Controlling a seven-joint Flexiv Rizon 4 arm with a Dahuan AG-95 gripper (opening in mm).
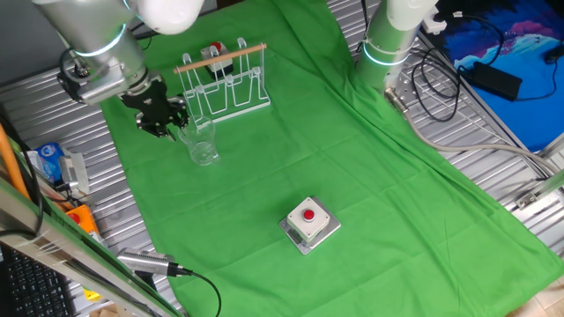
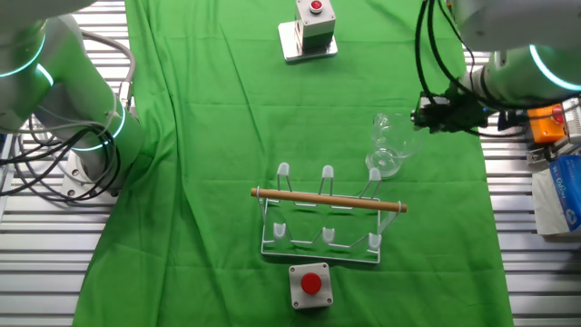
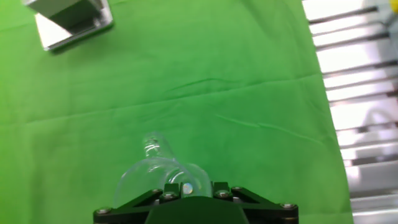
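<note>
A clear glass cup with a handle (image 1: 204, 153) stands on the green cloth, in front of the rack's left end in exterior view 1. My gripper (image 1: 179, 125) is at the cup's upper part, pointing down. In the wrist view the two fingertips of my gripper are spread apart, and the transparent cup (image 3: 152, 171) shows just beyond and partly between them. Contact with the glass cannot be made out. From exterior view 2, the cup (image 2: 385, 161) appears close against the dark fingers (image 2: 434, 113).
A white wire rack (image 2: 322, 245) with a wooden bar stands near the cup. One red-button box (image 2: 310, 285) sits behind it; another (image 1: 308, 218) rests on a metal plate mid-cloth. Open cloth (image 1: 352, 158) lies right of the rack.
</note>
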